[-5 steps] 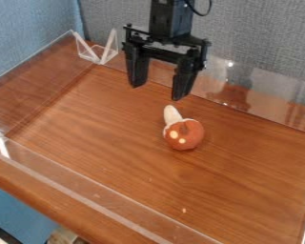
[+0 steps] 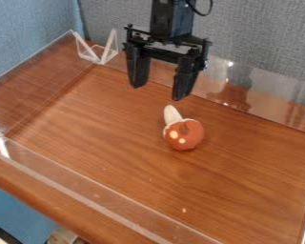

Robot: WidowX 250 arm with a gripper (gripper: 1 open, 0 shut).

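Note:
My black gripper [image 2: 160, 75] hangs over the back middle of the wooden table, open, with its two fingers wide apart and nothing between them. Below and slightly right of it, a toy mushroom [image 2: 183, 132] lies on the tabletop, with a red-orange cap with pale spots toward the front and a white stem pointing back. The gripper is clear of it.
The wooden surface [image 2: 130, 172] is mostly bare around the mushroom. Clear low walls edge it at the back, front and right. A white wire-like object [image 2: 99, 51] stands at the back left, near grey and blue backdrop panels.

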